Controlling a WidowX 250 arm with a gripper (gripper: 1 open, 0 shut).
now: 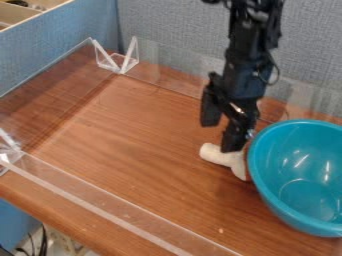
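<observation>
My black gripper [221,125] is open and low over the right side of the wooden table, just above a white object [219,156] that looks like a rolling pin or mushroom shape. That object lies against the left side of a large turquoise bowl [301,185], and its right part is partly hidden by the gripper and bowl.
The left and middle of the wooden table [107,140] are clear. Clear plastic brackets [118,60] stand at the back left, with a grey padded wall [174,20] behind and a blue side wall at left.
</observation>
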